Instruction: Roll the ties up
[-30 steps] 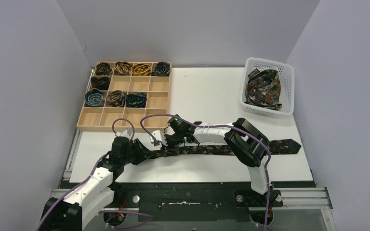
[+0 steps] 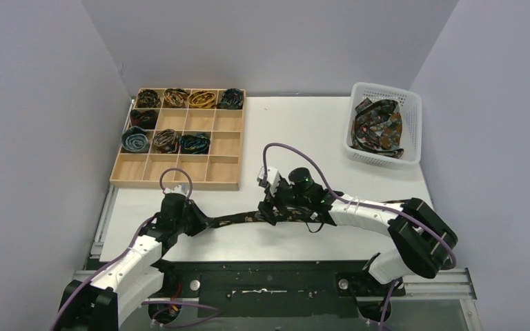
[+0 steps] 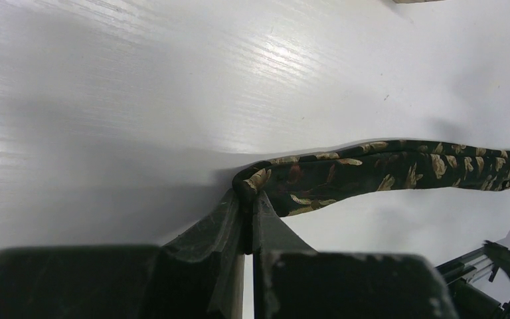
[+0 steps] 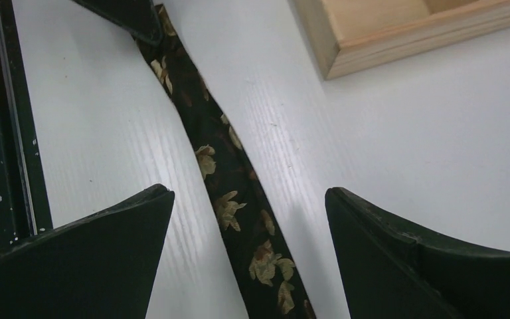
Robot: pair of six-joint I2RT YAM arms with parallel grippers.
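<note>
A dark tie with tan leaf pattern [image 2: 234, 218] lies stretched lengthwise along the front half of the white table. In the left wrist view my left gripper is shut on the folded end of the tie [image 3: 405, 169], at the table's front left. My right gripper stands open above the tie [image 4: 219, 166], which runs between its fingers in that view without visibly being held. Part of the tie is hidden under the right arm in the top view.
A wooden grid box [image 2: 228, 166] with several rolled ties stands at the back left, some compartments empty. A white basket [image 2: 415, 127] with patterned fabric sits at the back right. The table's middle back is clear.
My right gripper has moved rightward along the tie, away from my left gripper, and its arm has shifted right. The left arm has barely moved.
</note>
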